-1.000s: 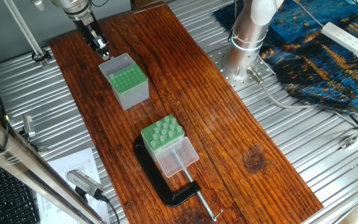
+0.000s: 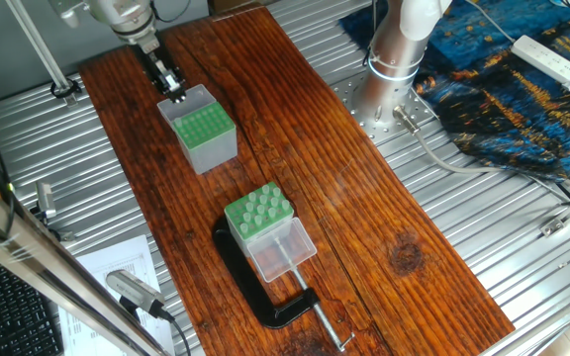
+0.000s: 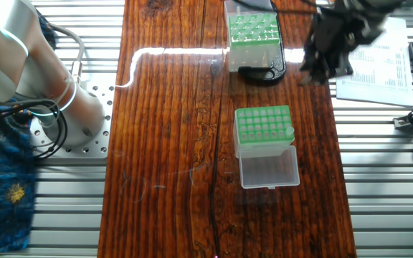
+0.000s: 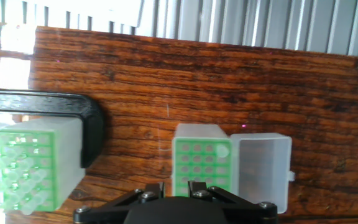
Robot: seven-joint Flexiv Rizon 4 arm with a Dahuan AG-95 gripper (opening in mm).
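A clear box with a green perforated top (image 2: 206, 126) stands at the far end of the wooden table, its lid (image 2: 194, 99) folded open. One pale cap (image 4: 222, 150) sits in a corner hole by the lid; the other holes look empty. A second box with a green top (image 2: 258, 206) holds several translucent tips, beside a black clamp (image 2: 247, 279). My gripper (image 2: 177, 97) hangs near the far box's lid. In the wrist view, a gap with nothing held separates its fingers (image 4: 197, 188), seen over the box's near edge. In exterior view 2 the gripper (image 3: 326, 68) is blurred.
The second box's open lid (image 2: 283, 248) lies by the clamp's screw. A robot arm base (image 2: 376, 104) stands at the table's edge. Bare wood (image 2: 364, 198) stretches along the middle. Papers (image 3: 373, 68) and a keyboard lie off one side.
My gripper has shifted right and slightly down in exterior view 1, nearer the far box's lid. Both boxes and the clamp stay where they were.
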